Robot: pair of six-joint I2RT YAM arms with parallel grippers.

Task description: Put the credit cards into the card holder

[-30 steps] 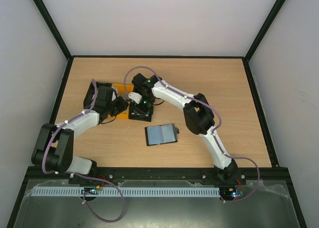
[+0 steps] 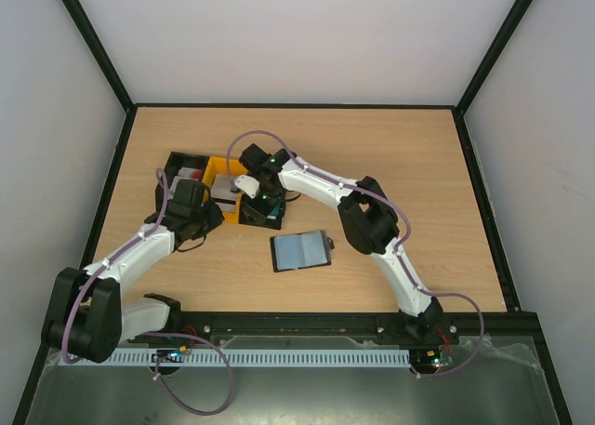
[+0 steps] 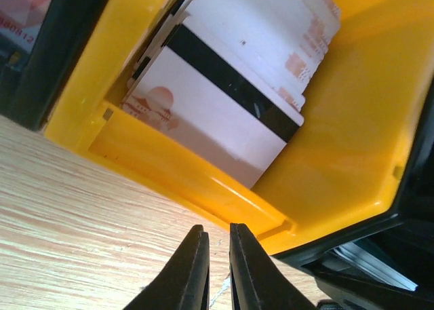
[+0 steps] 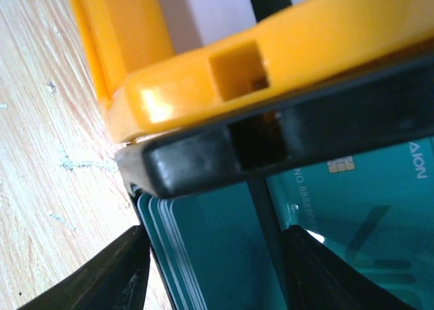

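Observation:
My right gripper stands part open over the black bin point(image 4: 285, 137), its fingers on either side of teal cards point(image 4: 224, 239) standing on edge there. Whether both fingers touch the cards cannot be told. Over the front of the yellow bin point(image 3: 183, 167), my left gripper has its fingers close together with a narrow gap; nothing shows between them. White cards point(image 3: 210, 113) with a dark stripe lean inside that bin. The card holder point(image 2: 300, 250) lies opened flat on the table, in front of the bins, with pale clear pages and a dark border.
Left of the yellow bin stands another black bin point(image 2: 177, 165) with cards in it. The three bins sit side by side, and both arms crowd them. Bare table point(image 2: 400, 146) spreads to the right.
My left gripper has drawn back toward the front and slightly left, baring more of the yellow bin and its white cards. The right arm has shifted slightly left; the card holder has not moved.

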